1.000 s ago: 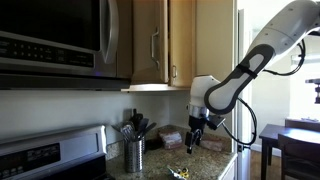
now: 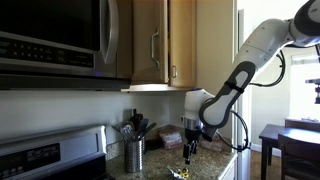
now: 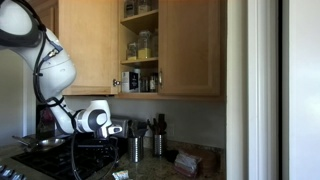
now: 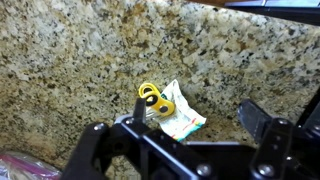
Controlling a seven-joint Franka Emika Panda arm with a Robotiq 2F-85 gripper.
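A small yellow item with a loop (image 4: 154, 100) lies on the speckled counter in the wrist view. Touching it is a crumpled white packet (image 4: 182, 117) with coloured print. My gripper stands open above both, its fingers spread to either side and nothing held between them. In exterior view 1, the gripper (image 2: 187, 158) points down just over the yellow item (image 2: 182, 173) near the bottom of the frame. Exterior view 2 shows the white packet (image 3: 121, 175) small on the counter; the gripper there is hard to make out.
Behind stands a metal canister (image 2: 135, 156) of utensils. A second metal canister of utensils and a reddish package (image 3: 187, 161) sit at the back of the counter. The stove (image 2: 55, 155) lies to the left, with cabinets (image 2: 178, 45) overhead. Speckled counter around the packet is bare.
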